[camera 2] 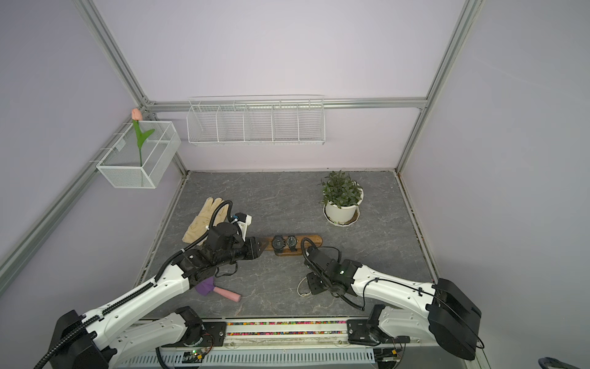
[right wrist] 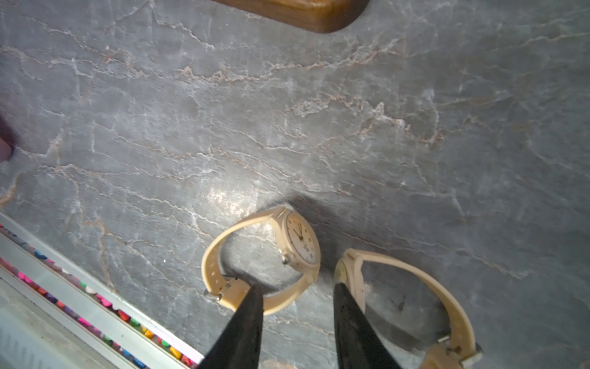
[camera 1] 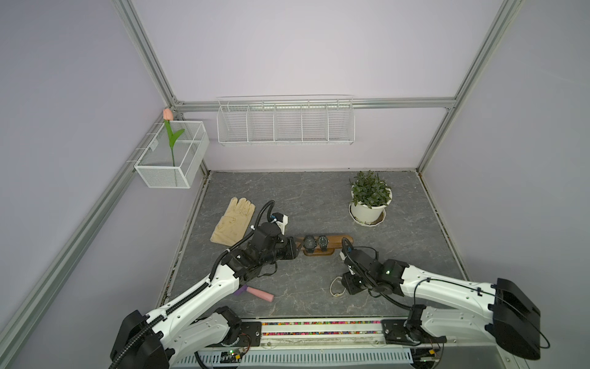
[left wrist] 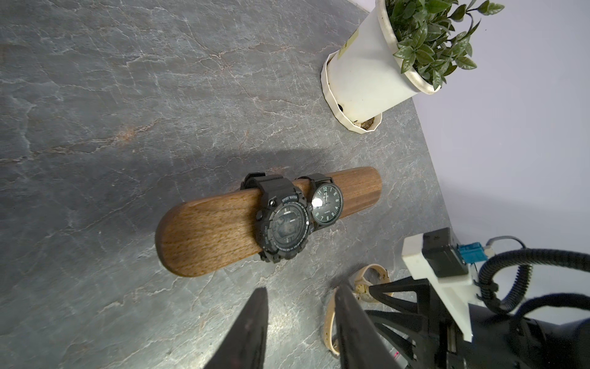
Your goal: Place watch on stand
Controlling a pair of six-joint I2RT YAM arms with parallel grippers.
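Note:
The wooden watch stand (left wrist: pixel 202 233) lies mid-table, with a black digital watch (left wrist: pixel 287 226) and a smaller black analogue watch (left wrist: pixel 325 203) strapped side by side around its bar. Two cream watches rest on the table below it: one watch (right wrist: pixel 300 238) on the left with its dial showing, the other watch (right wrist: pixel 351 273) on the right, edge-on. My right gripper is open low over them, its fingertips in front of parts of both; nothing is visibly gripped. By the stand's left end, my left gripper has its fingers apart and nothing between them.
A potted plant (camera 1: pixel 367 206) on a saucer stands behind the stand to the right. A beige glove (camera 1: pixel 233 221) lies at the back left. A pink-handled tool (camera 1: pixel 260 294) is near the left arm. Open table lies behind the stand.

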